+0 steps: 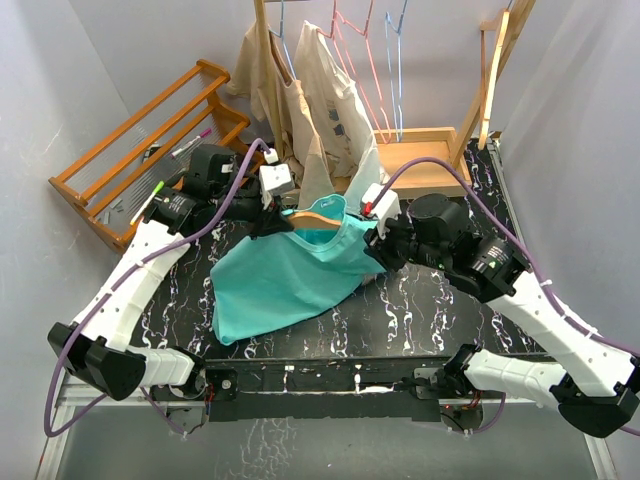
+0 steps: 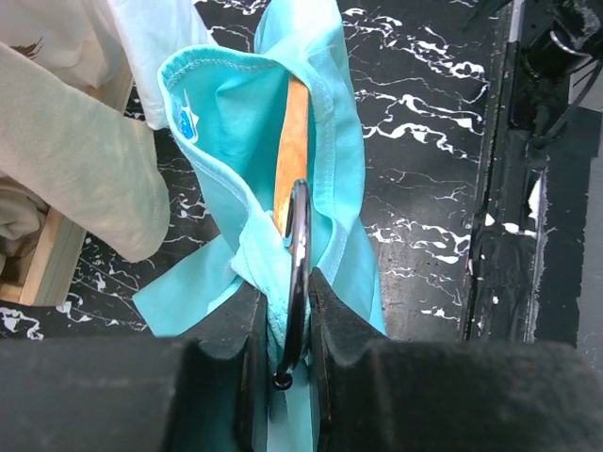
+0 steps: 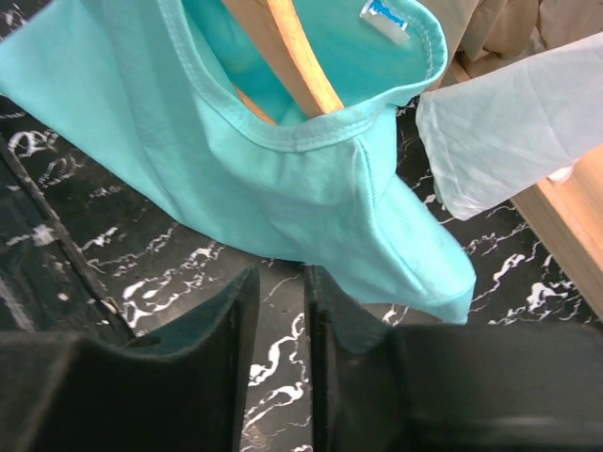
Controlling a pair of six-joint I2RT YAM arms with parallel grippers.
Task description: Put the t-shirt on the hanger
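Observation:
The turquoise T-shirt [image 1: 270,285] hangs over the black table with a wooden hanger [image 2: 291,141] inside its neck opening. My left gripper is shut on the shirt's collar fabric beside the hanger's metal hook [image 2: 298,273]. In the right wrist view my right gripper stands just off the shirt's edge, its fingers part open with nothing seen between them; the shirt and the hanger's wooden arm [image 3: 301,66] lie ahead of them.
A drying stand with beige garments [image 1: 320,120] and empty coloured hangers stands at the back, above a wooden box [image 1: 415,150]. A wooden rack [image 1: 120,170] is at the left. Bare marble surface [image 1: 420,320] shows at front right.

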